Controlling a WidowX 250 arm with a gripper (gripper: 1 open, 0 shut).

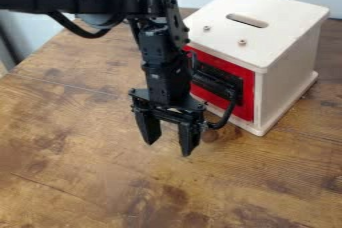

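Note:
My black gripper (170, 138) hangs fingers-down over the wooden table, open, with nothing between its two fingers. Behind it and to the right stands a pale wooden box (278, 52) with a slot and two small screws on its top. Its front has a red panel (242, 116), partly hidden by my arm and its cable.
The brown table (94, 172) is bare in front, to the left and at the lower right. Its back edge runs along the upper left, with a light wall beyond.

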